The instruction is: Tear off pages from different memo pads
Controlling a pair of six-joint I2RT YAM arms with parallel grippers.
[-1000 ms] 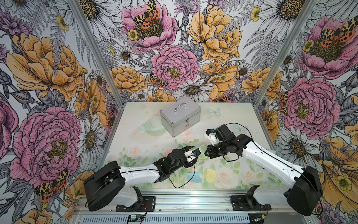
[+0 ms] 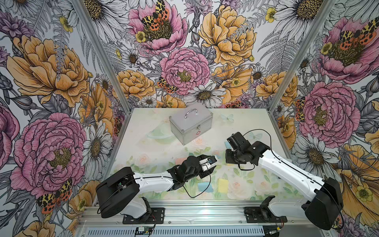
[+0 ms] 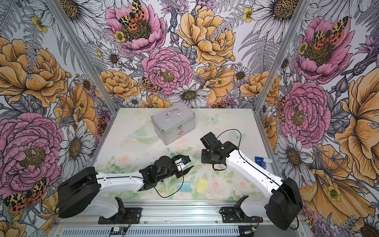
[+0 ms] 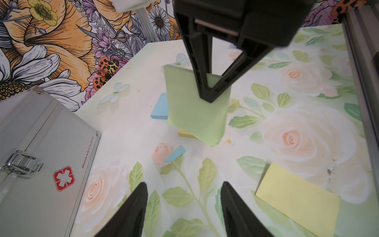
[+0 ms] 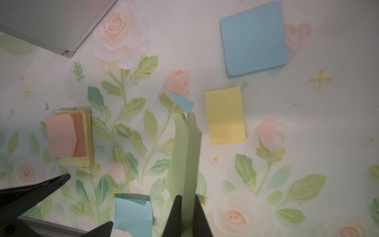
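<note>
My right gripper is shut on a light green memo pad, seen edge-on in the right wrist view. A thin green sheet bows away from its left side. The left wrist view shows the pad's broad face, its lower corner curling, hanging from the right fingers above the table. My left gripper is open and empty, apart from the pad. A yellow pad and a larger blue pad lie on the table. Farther left, a pink pad rests on a yellow one.
A grey metal case stands at the back. A loose yellow sheet and a blue sheet lie near the front edge. A small blue strip lies beside the yellow pad. The table's right side is mostly clear.
The right gripper has turned at the wrist and shifted slightly right. My left gripper has moved slightly right and forward.
</note>
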